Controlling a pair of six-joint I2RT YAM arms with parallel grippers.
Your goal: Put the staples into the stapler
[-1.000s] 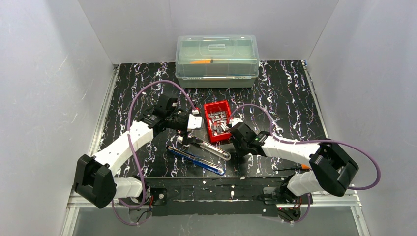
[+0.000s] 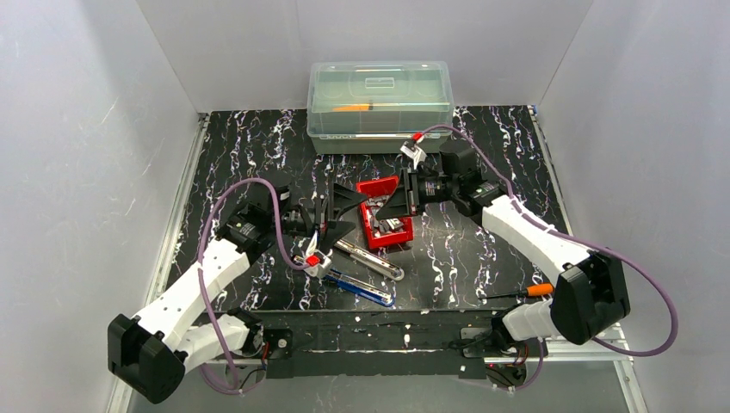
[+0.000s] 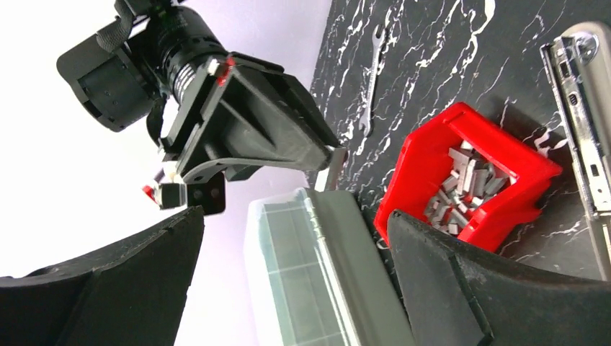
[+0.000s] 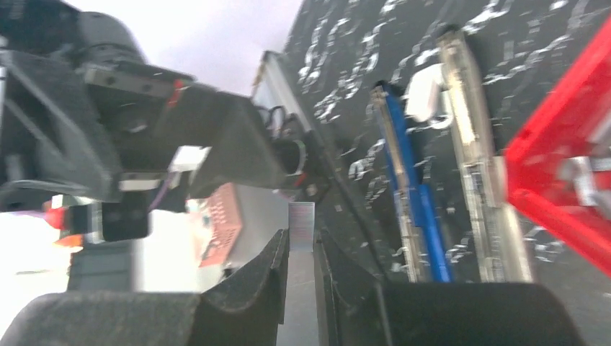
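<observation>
A short silver staple strip (image 4: 301,225) is pinched between the tips of my right gripper, pointing out beyond them. The left wrist view also shows this strip (image 3: 331,169) at the end of the right fingers. My left gripper stands open, its fingers wide apart and empty, facing the right one across a gap. Open lengthwise, the silver stapler (image 4: 472,144) lies on the table, its inner rail showing. Beside it is a blue stapler (image 4: 403,166). The red bin (image 3: 504,140) holds many loose staple pieces (image 3: 472,176); the right gripper hangs over it in the top view.
At the back stands a clear-lidded toolbox (image 2: 379,107). A wrench (image 3: 372,79) lies on the marble-patterned table, and an orange-handled screwdriver (image 2: 538,290) is near the front right. By the staplers sits a small white object (image 4: 425,94). Table space at the left is clear.
My right gripper has risen from the bin's right side and swung left over it. The left gripper has turned from over the staplers to face the right one.
</observation>
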